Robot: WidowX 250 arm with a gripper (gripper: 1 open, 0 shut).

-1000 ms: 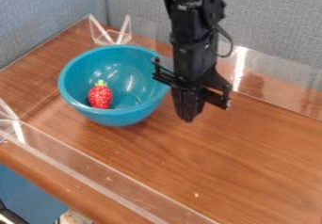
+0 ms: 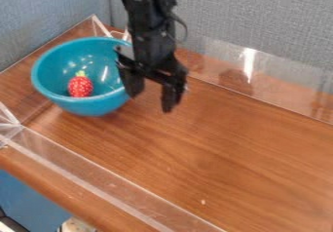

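A teal bowl (image 2: 99, 99) stands on the wooden surface (image 2: 221, 168) at the upper left, with a red strawberry (image 2: 80, 86) inside it. My black gripper (image 2: 148, 96) hangs at the bowl's right side, open, its fingers pointing down and partly covering the right rim. Nothing shows between the fingers.
Clear plastic edging runs along the left and back of the surface, with grey padded walls behind. The right and front of the wooden surface are bare.
My gripper has moved left and up, and its fingers have spread apart since one second ago. The bowl and strawberry have shifted left.
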